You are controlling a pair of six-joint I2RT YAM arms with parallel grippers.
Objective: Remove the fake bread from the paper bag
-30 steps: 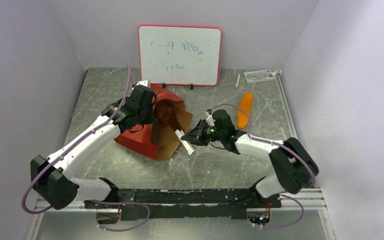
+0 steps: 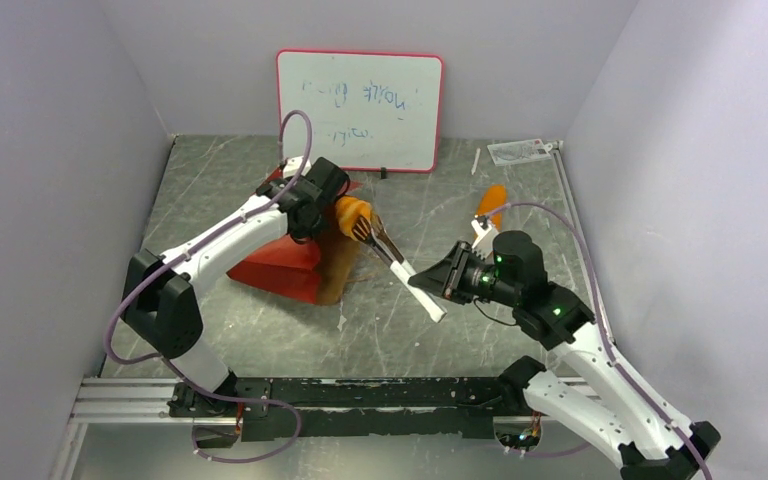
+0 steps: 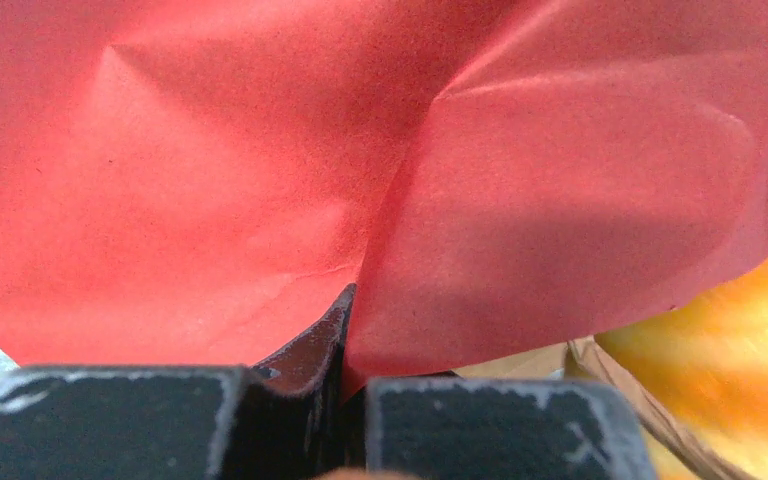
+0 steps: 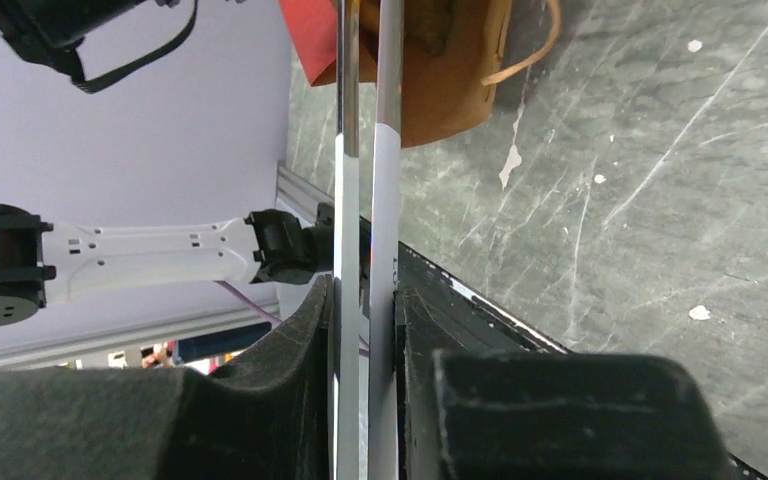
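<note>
The red paper bag (image 2: pixel 285 270) lies on its side with its brown mouth facing right. At that mouth shows the yellow-orange fake bread (image 2: pixel 348 212), touched by the tips of white-handled tongs (image 2: pixel 400 270); its far side is hidden. My right gripper is shut on the tongs' handles, right of the bag. In the left wrist view, a fold of red paper is pinched in my left gripper, which is shut on the bag's edge. The bread's blurred yellow surface appears at the lower right there.
An orange elongated object (image 2: pixel 493 204) lies at the back right. Behind the bag stands a red-framed whiteboard (image 2: pixel 360 108). Bare grey tabletop (image 2: pixel 410 345) is free in front of the bag and to its right.
The tongs and right gripper have drawn back to the right, and the bread has come from inside the bag to its mouth. My left gripper has moved right, folding the bag's upper edge over.
</note>
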